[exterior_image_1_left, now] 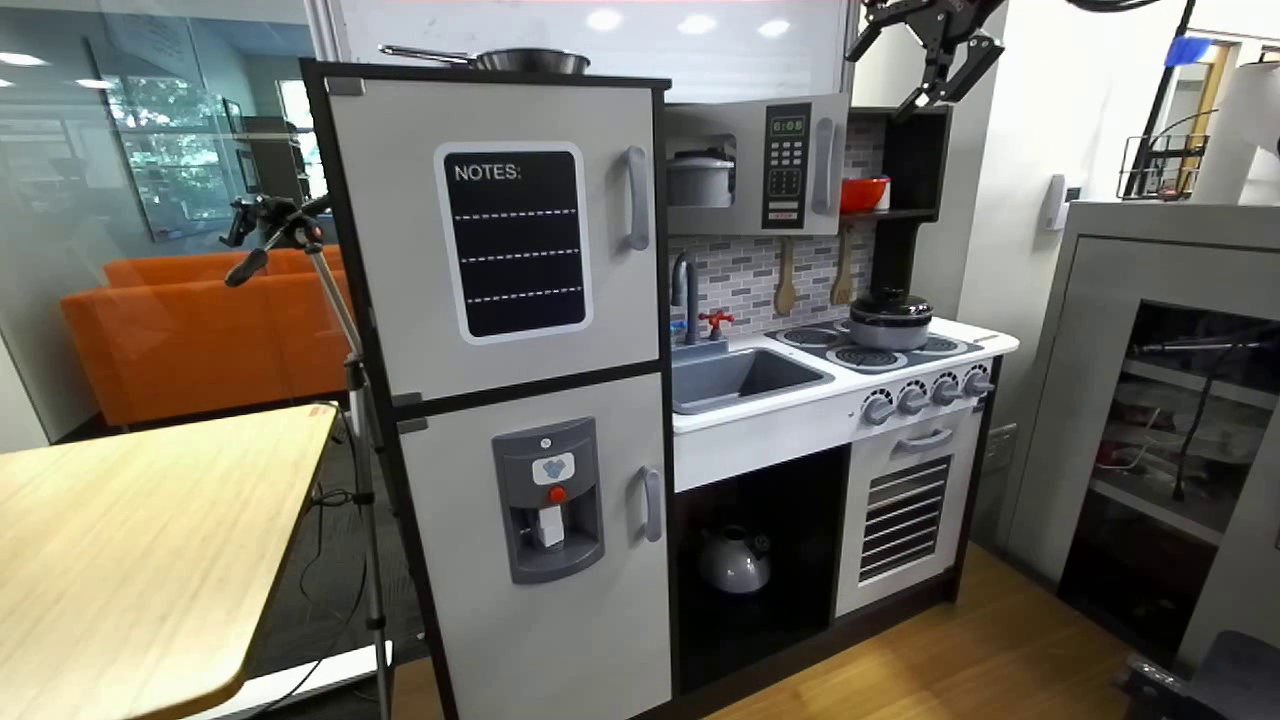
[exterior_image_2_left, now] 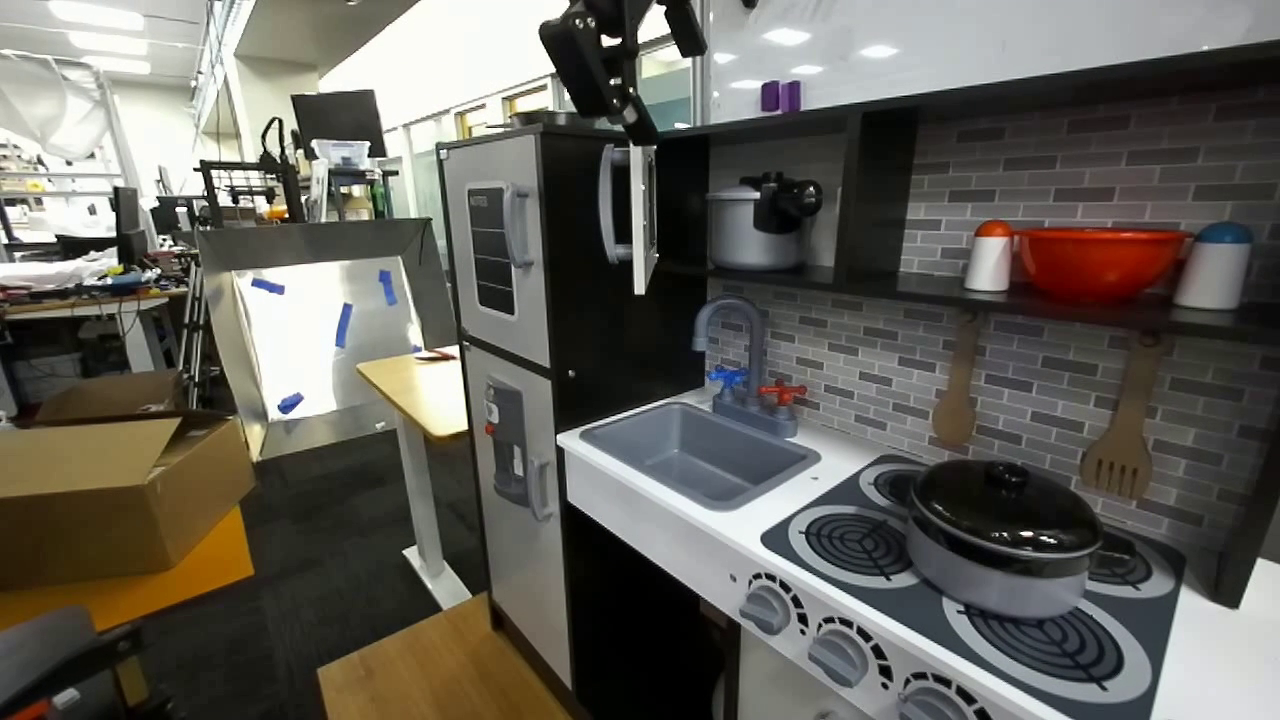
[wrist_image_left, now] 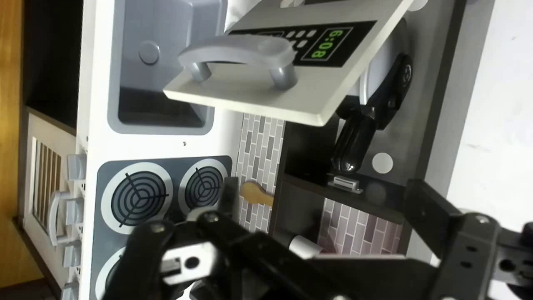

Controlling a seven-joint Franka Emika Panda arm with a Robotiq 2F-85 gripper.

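Note:
My gripper is open in the wrist view, its fingers (wrist_image_left: 228, 195) wide apart and nothing held between them. The microwave door (wrist_image_left: 300, 92) stands swung out, with its grey handle (wrist_image_left: 240, 50) and green display facing away from the opening. Inside the microwave sits a grey pot (exterior_image_2_left: 750, 228) with a black handle. Exterior view 1 shows the gripper (exterior_image_1_left: 885, 78) high up, to the right of the door in the picture. Near the top of exterior view 2, the gripper (exterior_image_2_left: 666, 78) appears above the open door (exterior_image_2_left: 644, 222), apart from its handle as far as can be seen.
A lidded pot (exterior_image_2_left: 1008, 540) stands on the stove, right of the sink (exterior_image_2_left: 708, 456). On the shelf are a red bowl (exterior_image_2_left: 1098, 262) and two shakers. Wooden utensils hang below. A pan (exterior_image_1_left: 528, 60) lies on top of the fridge (exterior_image_1_left: 384, 240).

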